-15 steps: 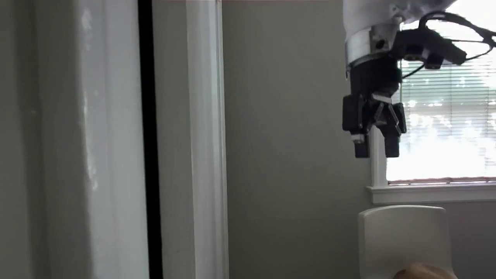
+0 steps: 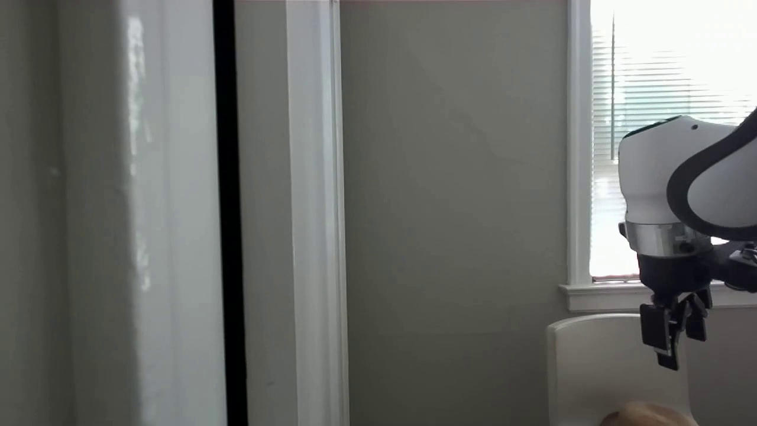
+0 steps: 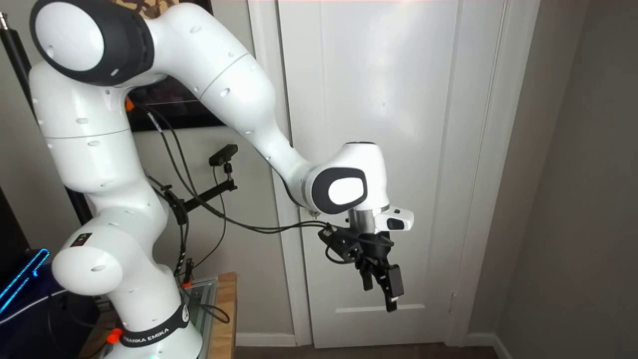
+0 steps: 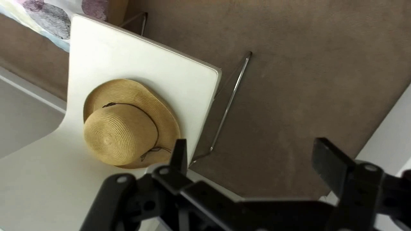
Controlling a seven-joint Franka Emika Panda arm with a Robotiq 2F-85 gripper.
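Observation:
A tan straw hat (image 4: 119,131) with a thin dark cord round its crown rests on the seat of a white chair (image 4: 131,50) in the wrist view. Only the top of the hat (image 2: 649,415) shows at the bottom of exterior view 1, in front of the chair's backrest (image 2: 603,355). My gripper is open, its fingers wide apart with brown floor and part of the chair's metal leg seen between them. The left finger overlaps the hat's brim edge in that view, but whether they touch cannot be told. In exterior view 2 the gripper (image 3: 383,299) points down before the white door, with no hat visible there.
A metal chair leg (image 4: 231,102) stands out beside the seat. Patterned cloth (image 4: 54,23) hangs at the upper left of the wrist view. The white door (image 3: 389,119) stands behind the arm, and open floor (image 4: 308,77) lies right of the chair.
In exterior view 1 my gripper has moved down and to the right, from in front of the wall and window edge to in front of the chair's backrest. The hat and chair look unmoved.

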